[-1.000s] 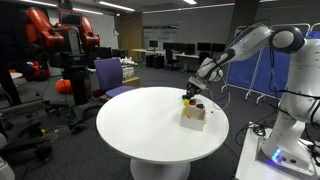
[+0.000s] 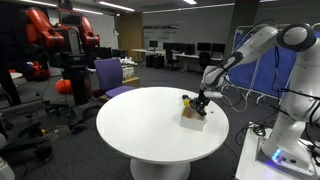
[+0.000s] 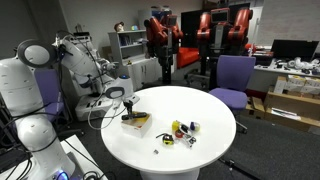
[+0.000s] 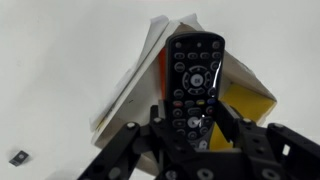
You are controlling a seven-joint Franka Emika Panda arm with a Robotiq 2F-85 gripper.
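A black remote control (image 4: 193, 85) fills the middle of the wrist view, its buttons facing the camera. My gripper is shut on it, with dark fingers along both sides. Behind the remote in that view appears an open cardboard box (image 4: 125, 108), with something yellow (image 4: 248, 102) on its right side. In the first exterior view the gripper (image 2: 201, 97) is over the box (image 2: 191, 123) on the white table. The second exterior view also has the box (image 3: 135, 130) beneath the gripper. Whether the remote touches the box cannot be told.
Several small yellow, red and dark items (image 3: 183, 133) lie on the round white table (image 3: 215, 150) beside the box. A small dark cube (image 4: 19, 158) rests on the table apart from it. Much of the tabletop is bare. A purple chair (image 2: 110, 75) stands behind the table.
The gripper has come from behind the box, near the coloured items, to over the box, moving toward the camera in the first exterior view. The box appears unmoved.
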